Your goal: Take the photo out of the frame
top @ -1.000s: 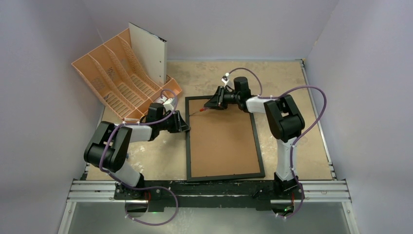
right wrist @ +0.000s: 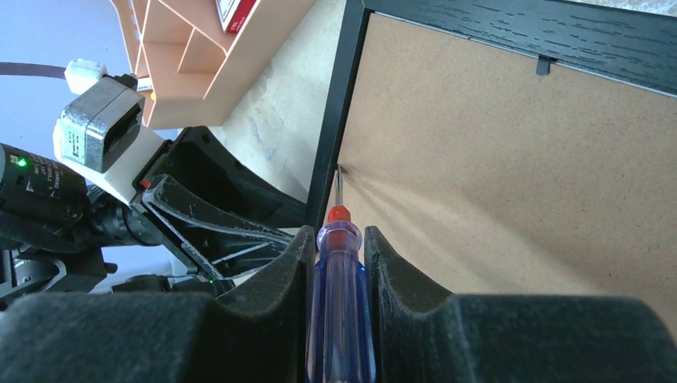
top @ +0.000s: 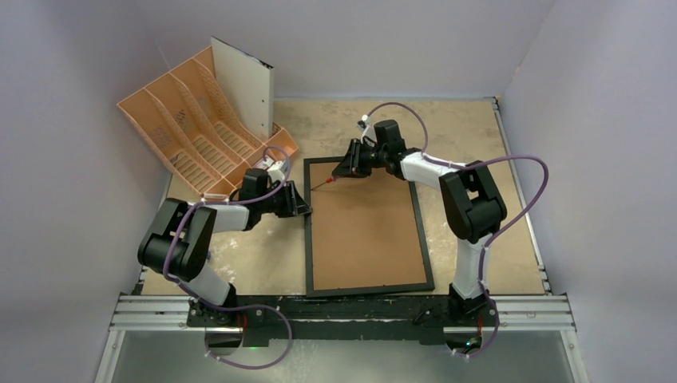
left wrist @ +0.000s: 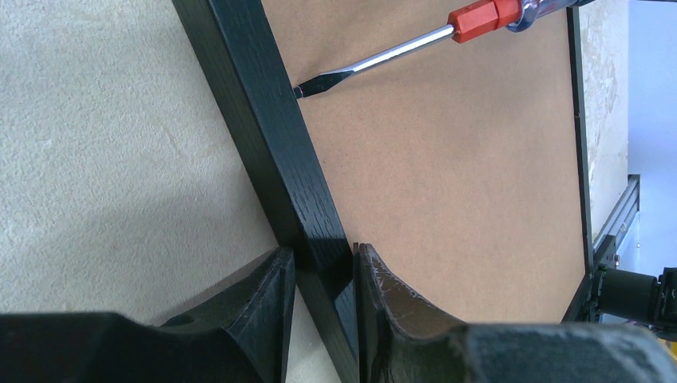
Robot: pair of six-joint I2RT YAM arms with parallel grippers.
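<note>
A large black frame lies on the table with its brown backing board facing up. My left gripper is shut on the frame's left bar, one finger on each side of it. My right gripper is shut on the handle of a screwdriver with a red collar and a clear purple grip. In the left wrist view the screwdriver's flat tip meets the seam between the left bar and the backing board. Whatever lies beneath the board is hidden.
An orange compartment rack with a white panel leaning in it stands at the back left. A small dark tab sits at the frame's far bar. Bare table shows right of the frame.
The right arm has shifted slightly, its gripper tilting a little further back and left. The screwdriver tip stays by the left bar; the left arm and frame look unmoved.
</note>
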